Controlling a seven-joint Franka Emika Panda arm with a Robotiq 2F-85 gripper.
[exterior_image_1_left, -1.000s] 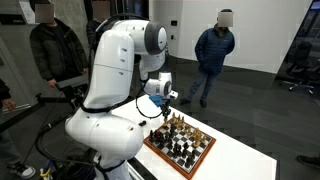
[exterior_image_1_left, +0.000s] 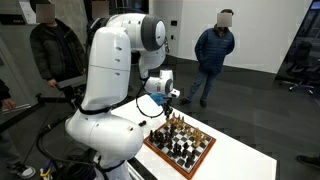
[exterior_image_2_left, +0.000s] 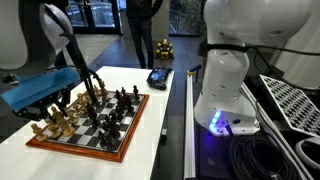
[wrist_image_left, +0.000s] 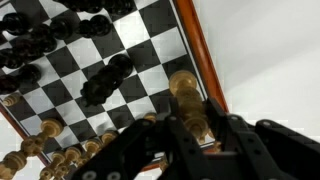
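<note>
A chessboard (wrist_image_left: 140, 48) with a brown wooden frame lies on a white table. In the wrist view my gripper reaches in from the bottom right, shut on a light-brown chess piece (wrist_image_left: 187, 98). The piece shows over squares near the board's edge; whether its base touches the board cannot be told. Dark pieces (wrist_image_left: 105, 80) and other light-brown pieces (wrist_image_left: 50, 128) stand on the board. In the first exterior view the gripper (exterior_image_1_left: 166, 108) is at the board's far left corner, small and hard to make out. Light pieces (exterior_image_2_left: 60, 128) crowd beneath the arm in the second exterior view.
Bare table (exterior_image_1_left: 240, 155) lies right of the board. A dark device (exterior_image_2_left: 158, 78) rests beyond the board. Neighbouring pieces are close to the gripper. People (exterior_image_1_left: 210, 55) stand behind, and the same arm's base (exterior_image_2_left: 220, 90) rises at the right.
The arm has shifted slightly, its elbow moving a little up and toward the left of the first exterior view and the gripper a little toward the right. The board looks the same.
</note>
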